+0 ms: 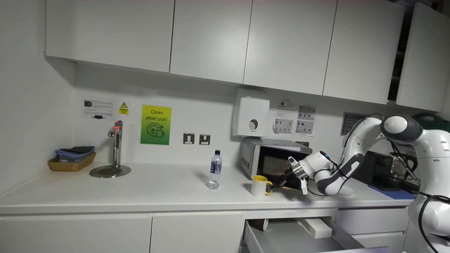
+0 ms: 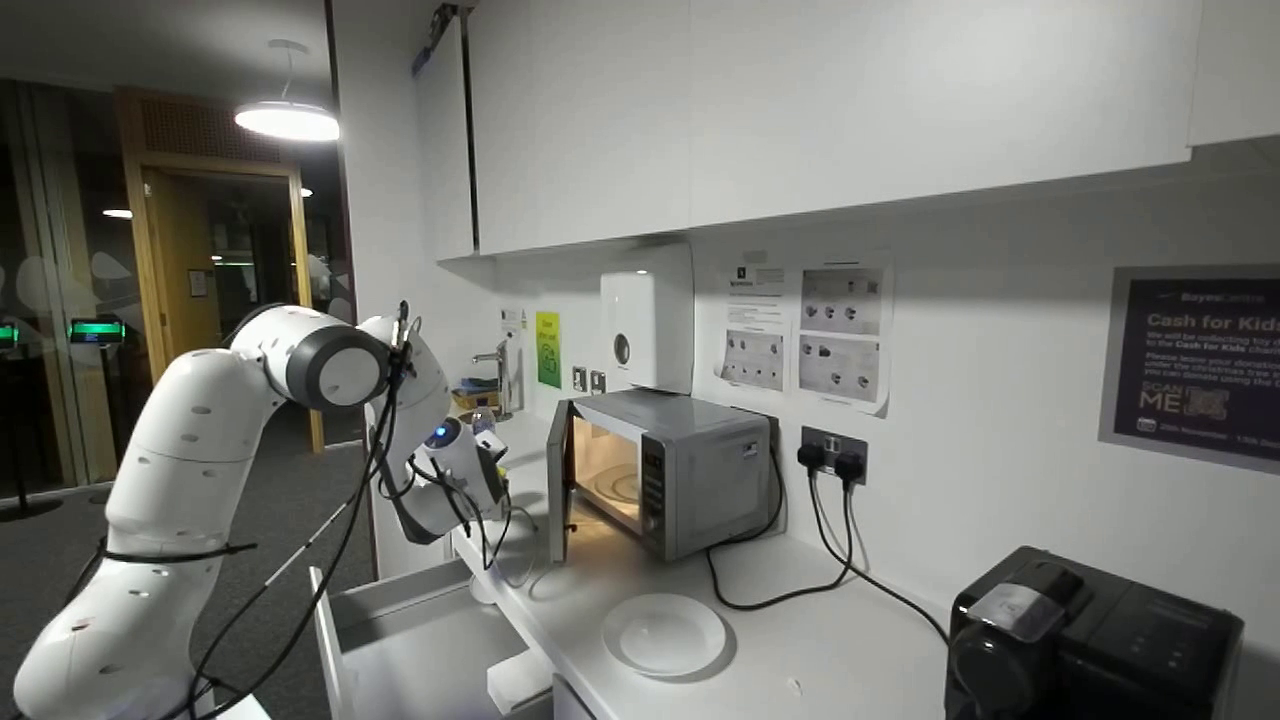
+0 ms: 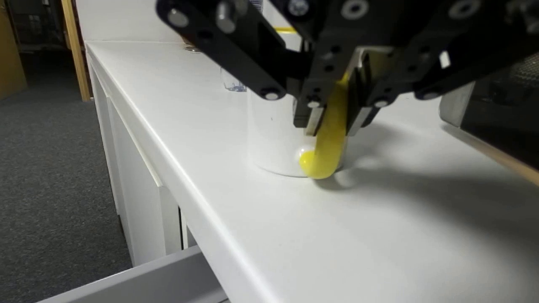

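A white mug [image 1: 258,188] with a yellow inside and yellow handle stands upright on the counter, in front of the microwave. My gripper is shut on the mug's yellow handle [image 3: 331,139], one finger on each side of it. In the wrist view the mug's base appears to rest on the white surface, and its upper part is hidden behind the gripper's linkage. From the second exterior view the arm hides most of the mug and the fingers.
A microwave [image 2: 720,480] stands behind with its door ajar. Left of the mug is a water bottle [image 1: 215,170]. An open drawer [image 1: 287,240] juts out below the counter edge. A white plate [image 2: 663,636] lies on the counter. Free counter stretches left toward the tap [image 1: 117,145].
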